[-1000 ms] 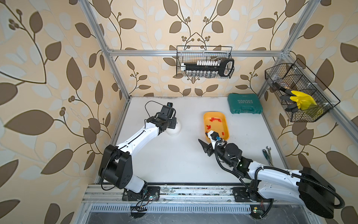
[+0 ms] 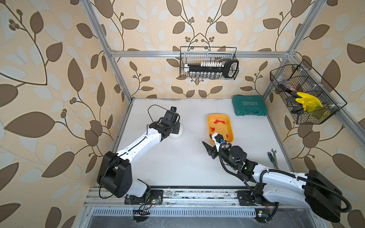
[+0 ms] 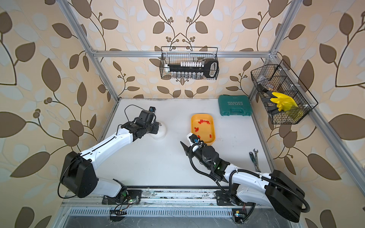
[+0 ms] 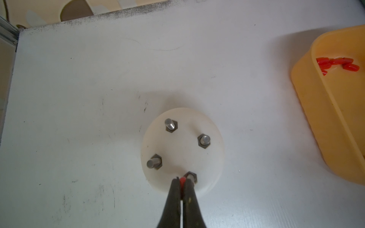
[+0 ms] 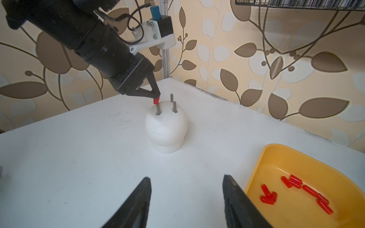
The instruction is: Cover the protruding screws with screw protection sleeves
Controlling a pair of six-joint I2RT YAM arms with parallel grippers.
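A white round base [image 4: 178,148] carries several upright metal screws, each rising from a hex nut. Three of the screws [image 4: 205,139] stand bare in the left wrist view. At the near screw [image 5: 158,109], my left gripper is shut on a red sleeve [image 5: 156,101], which sits at the top of that screw; whether it is threaded on cannot be made out. My right gripper stands open, nothing between its fingers, away from the base. Loose red sleeves [image 5: 267,199] lie in the orange tray [image 5: 255,172].
A green case [image 2: 249,105] stands at the back right. Hand tools [image 2: 273,157] lie by the right edge. Wire baskets [image 2: 208,63] hang on the walls. The table between the base and the tray is clear.
My left arm has shifted slightly left and toward the front over the base during the last second. The right arm looks unmoved.
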